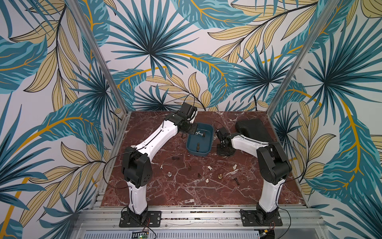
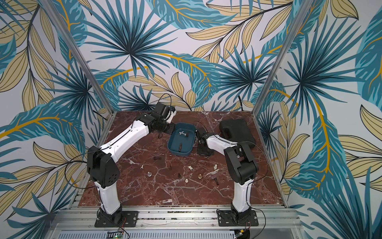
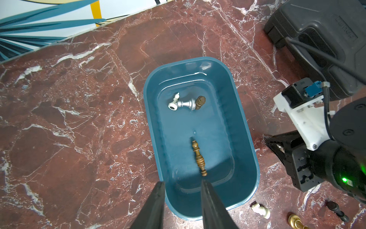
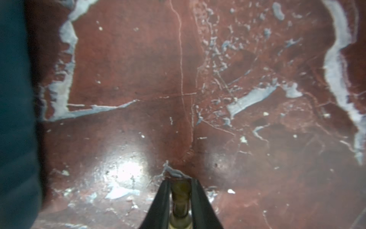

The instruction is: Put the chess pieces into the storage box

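My right gripper is low over the table, just right of the box. It is shut on a small brass rook-shaped piece (image 4: 180, 200), fingers touching both sides. My left gripper stands open above the near rim of the blue storage box (image 3: 150, 126), nothing between its fingers. Inside the box lie a long brown piece (image 3: 199, 158), a silver piece (image 3: 186, 104), a dark brown piece (image 3: 200, 102) and a small white one (image 3: 173, 105). Loose on the table are a white piece (image 3: 260, 210), a gold piece (image 3: 295, 220) and a black piece (image 3: 337, 211).
Several more pieces lie scattered across the front table, such as a silver one (image 1: 169, 174) and a dark one (image 1: 236, 181). A black case (image 3: 324, 34) stands at the back right. The table left of the box is clear.
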